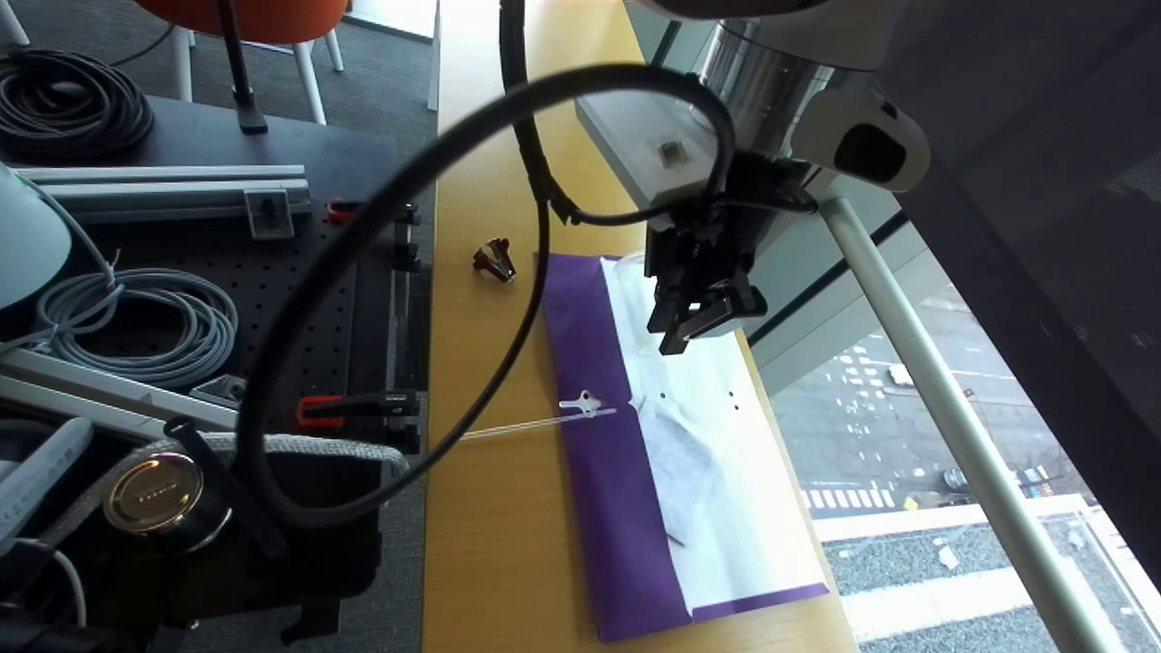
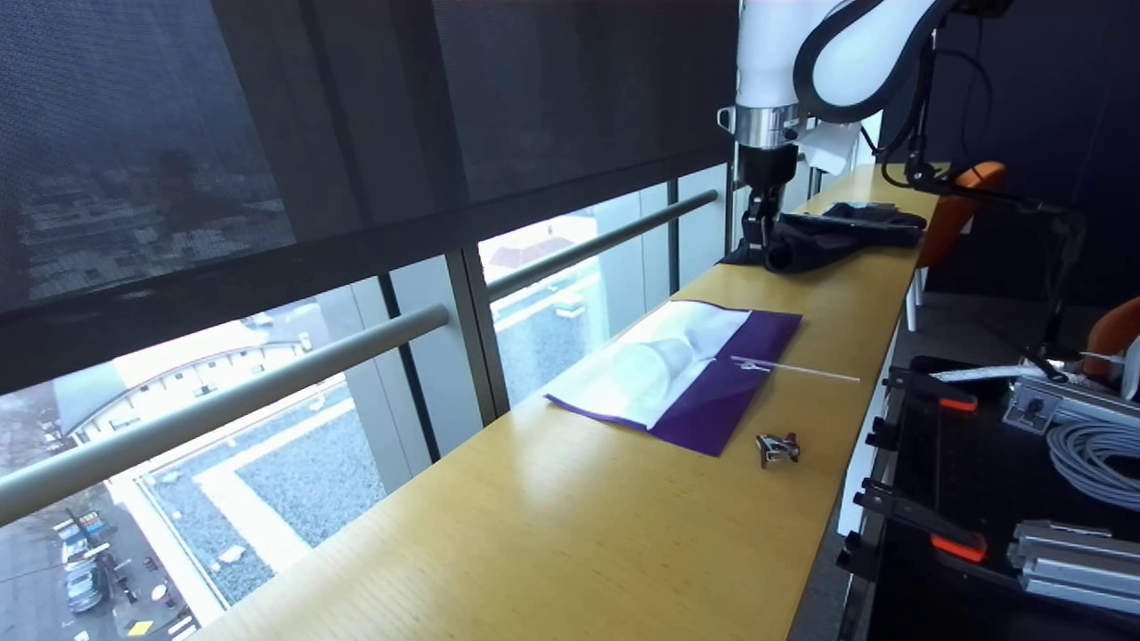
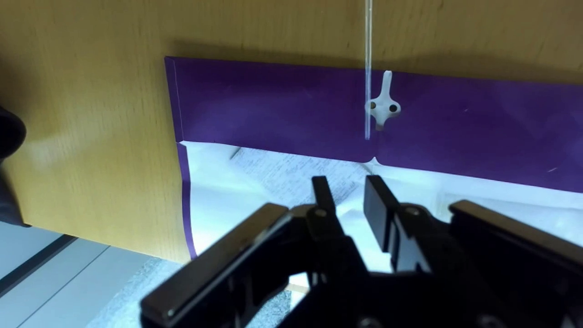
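Note:
In the wrist view my gripper points down over a purple-and-white folder (image 3: 273, 104), fingers parted and nothing between the fingertips. Exterior view 1 has the gripper (image 1: 697, 326) raised at the folder's window side. A thin clear rod (image 3: 367, 49) lies from the bare wood onto the purple flap, beside a small pale clasp-like piece (image 3: 385, 104) with two holes. A sheet of printed paper (image 3: 306, 175) shows through the folder's white pocket. In exterior view 2 a clear round container (image 2: 647, 369) rests on the folder; the arm mostly hides it in exterior view 1.
A small dark staple remover (image 1: 495, 261) sits on the wooden table (image 1: 490, 544) near its edge. Dark cloth (image 2: 844, 235) lies beyond the folder in exterior view 2. A rail (image 1: 958, 403) runs along the window. Black clamps (image 1: 359, 408) and cables occupy the neighbouring board.

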